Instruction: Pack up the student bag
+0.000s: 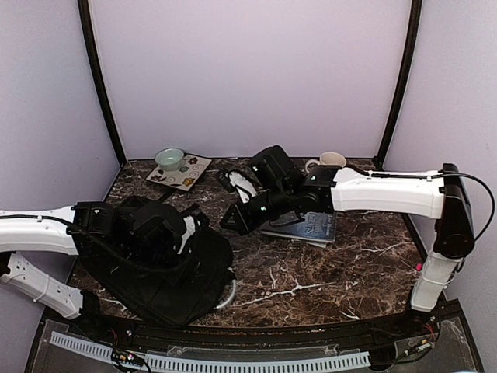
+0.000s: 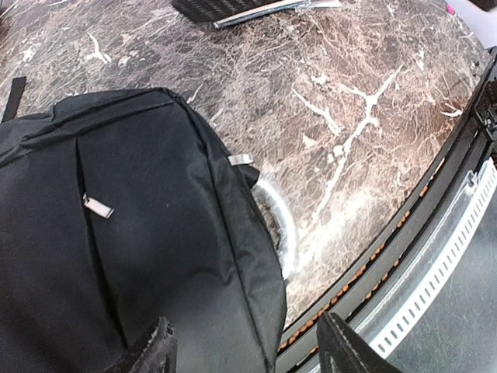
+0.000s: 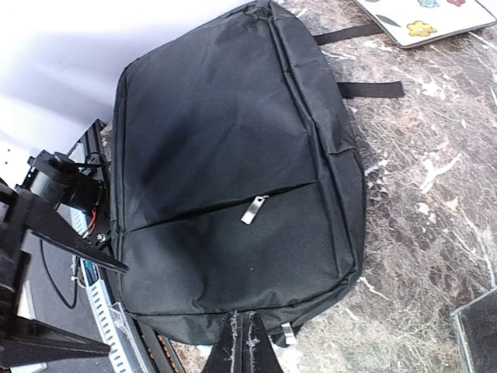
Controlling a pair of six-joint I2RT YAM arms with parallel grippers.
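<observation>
The black backpack lies flat on the left of the marble table, a metal zipper pull on its front pocket in the right wrist view. My left gripper hangs over the bag, open, with bag fabric visible below between its fingers. My right gripper is shut at the bag's right side, above it, with nothing seen held. In the top view both arms hide part of the bag and the table behind them.
A flowered board with a pale green bowl sits at the back left. Books and a mug are at the right back, partly behind my right arm. The front right of the table is clear.
</observation>
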